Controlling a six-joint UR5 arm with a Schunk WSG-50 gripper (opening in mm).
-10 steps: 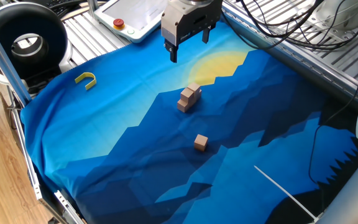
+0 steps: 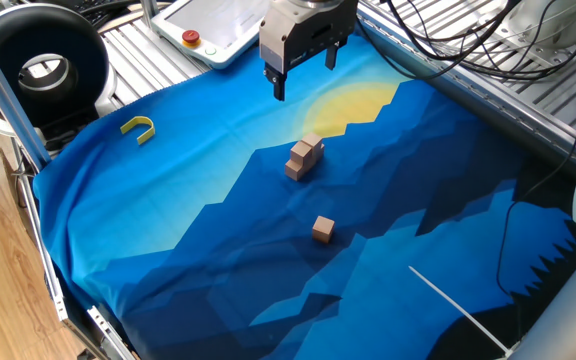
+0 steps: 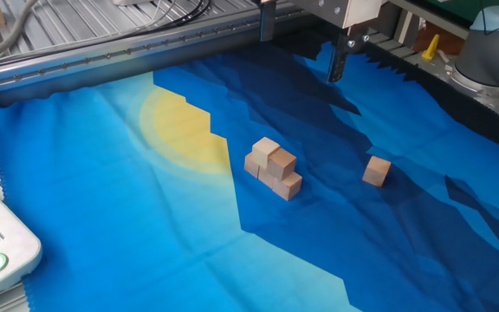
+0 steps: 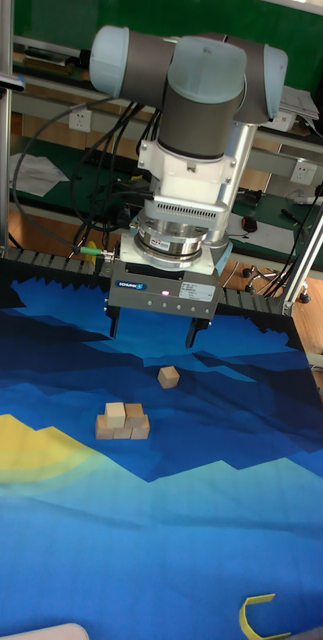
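Several small wooden cubes form a compact stack [image 2: 298, 171] on the blue cloth, with two cubes side by side on top of a bottom row. The same stack [image 3: 286, 186] shows its upper pair clearly in the second view. A single loose cube [image 2: 323, 230] lies apart from it. High above the cloth hangs my gripper [image 2: 306, 76], its two dark fingers [image 4: 190, 334] spread wide. Nothing is between them, and no cube is touched.
A yellow U-shaped piece [image 2: 148, 131] rests on the cloth's far left. A tablet with a red button [image 2: 190, 38] stands at the back edge. A white stick or cord [image 2: 458, 305] lies front right. Cloth around the cubes is clear.
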